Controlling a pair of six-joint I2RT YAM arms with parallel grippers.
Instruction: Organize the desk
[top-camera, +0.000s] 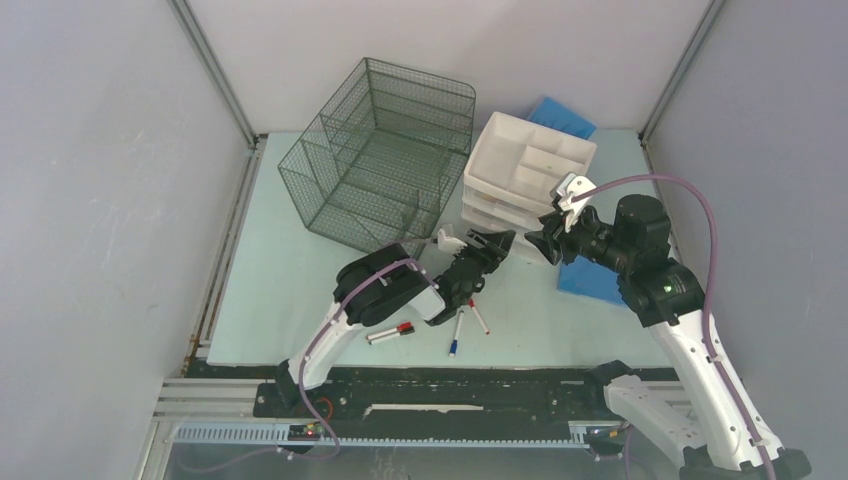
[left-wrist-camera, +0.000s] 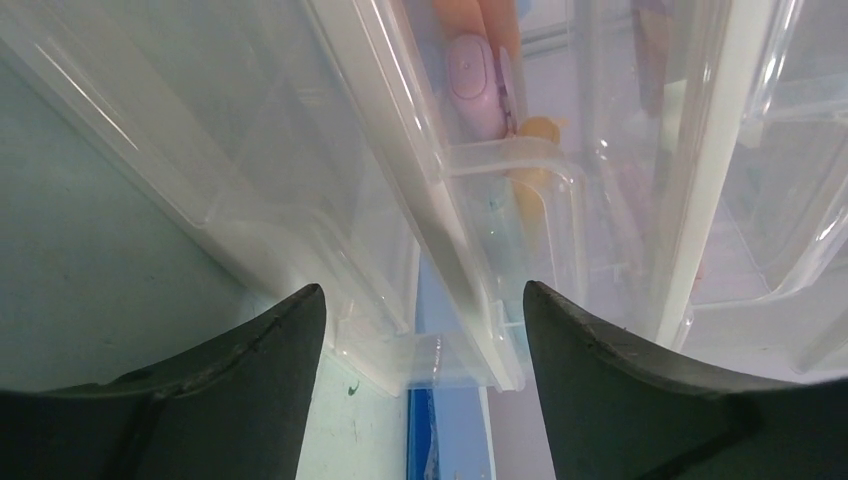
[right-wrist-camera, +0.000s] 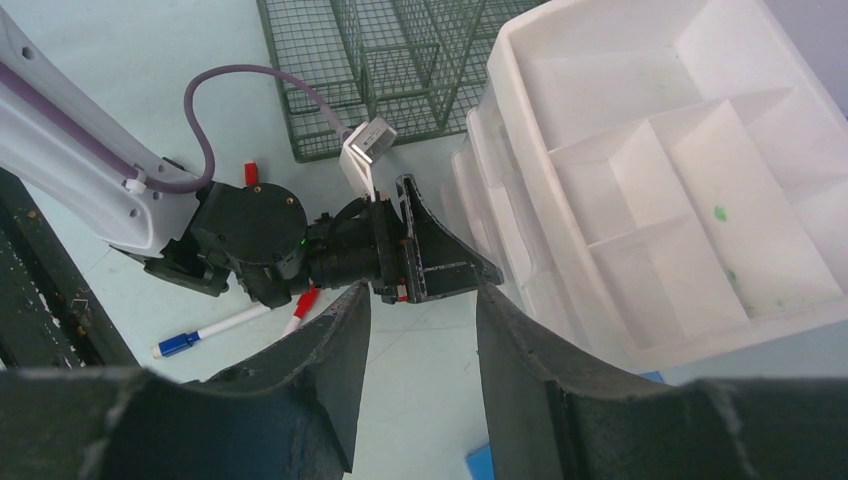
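My left gripper (top-camera: 497, 244) is at the front of the white plastic drawer organizer (top-camera: 510, 160), its fingers apart and empty; in the left wrist view they face the lip of a clear drawer (left-wrist-camera: 450, 230), with pink and orange items inside. My right gripper (top-camera: 540, 243) hangs open at the organizer's front right, above it in the right wrist view. Several markers lie on the desk front, including a blue-capped one (top-camera: 457, 333) and red-capped ones (top-camera: 479, 316).
A green wire rack (top-camera: 340, 200) stands at back left. A blue board (top-camera: 592, 285) lies right of the organizer, another blue piece (top-camera: 560, 117) behind it. The front left of the desk is mostly clear.
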